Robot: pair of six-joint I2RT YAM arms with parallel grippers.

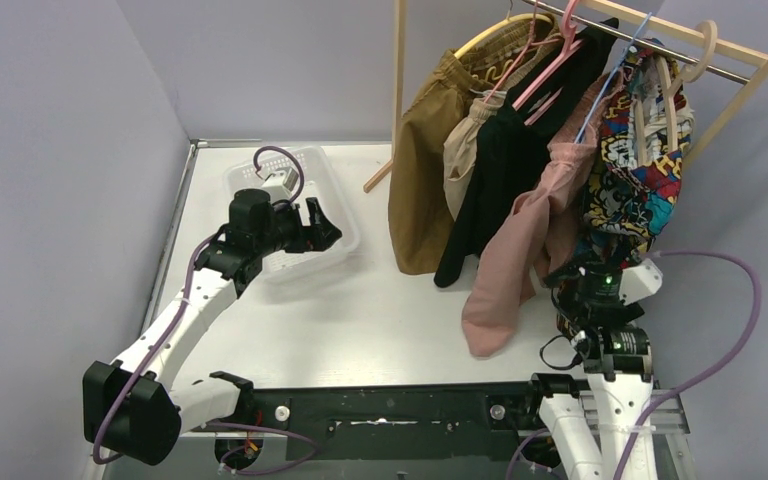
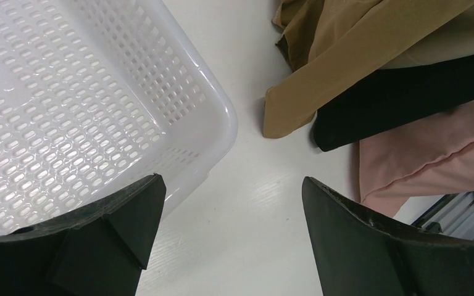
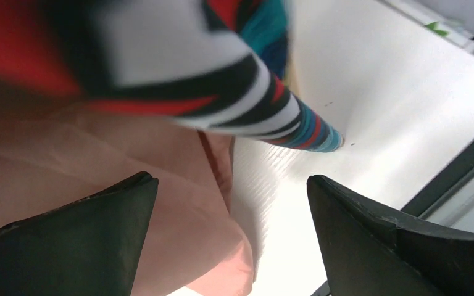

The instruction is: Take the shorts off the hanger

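Observation:
Colourful patterned shorts hang at the right end of the rail on a wooden hanger. Their lower part hangs behind and around my right gripper, which is open. In the right wrist view, the patterned cloth crosses above the gap between the right fingers, blurred and close to the camera, and not pinched. My left gripper is open above the basket's right side, with nothing between its fingers.
A white perforated basket stands at the left of the table. Pink trousers, a black garment and brown trousers hang left of the shorts. The rail's wooden post stands at the right. The front middle of the table is clear.

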